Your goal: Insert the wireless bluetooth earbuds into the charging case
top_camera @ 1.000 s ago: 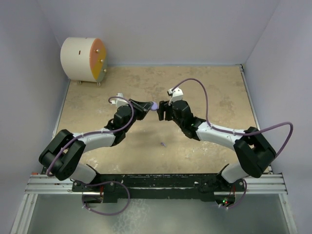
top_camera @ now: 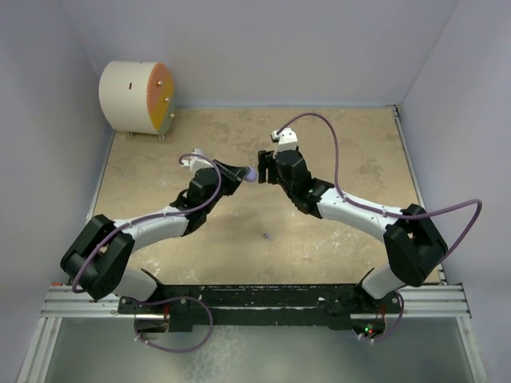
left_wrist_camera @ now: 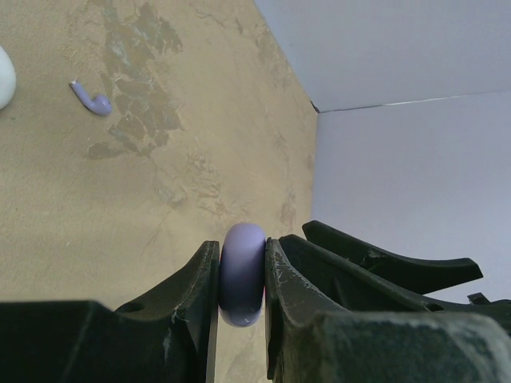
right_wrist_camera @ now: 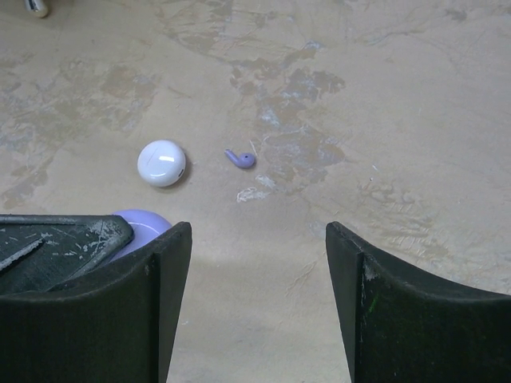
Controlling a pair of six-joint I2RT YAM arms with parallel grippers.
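A rounded lavender charging case (left_wrist_camera: 242, 275) is pinched in my left gripper (top_camera: 243, 172), which is shut on it above the table. Its smooth side shows in the left wrist view; whether the lid is raised, I cannot tell. One lavender earbud (right_wrist_camera: 244, 160) lies loose on the table, its stem pointing away from its round head; from the top view this earbud (top_camera: 267, 236) is a small speck toward the front. My right gripper stands open close beside the held case, the space between its fingers empty. No second earbud is visible.
A glossy white rounded object (right_wrist_camera: 162, 163) rests near the loose earbud. At the back left stands a cream drum-shaped cabinet (top_camera: 132, 96) with a coloured front. The tan tabletop (top_camera: 351, 144) is bare at the back and right.
My right gripper has moved a little toward the back of the table, alongside the case. The left gripper keeps the case in nearly the same place, and the loose earbud has not moved.
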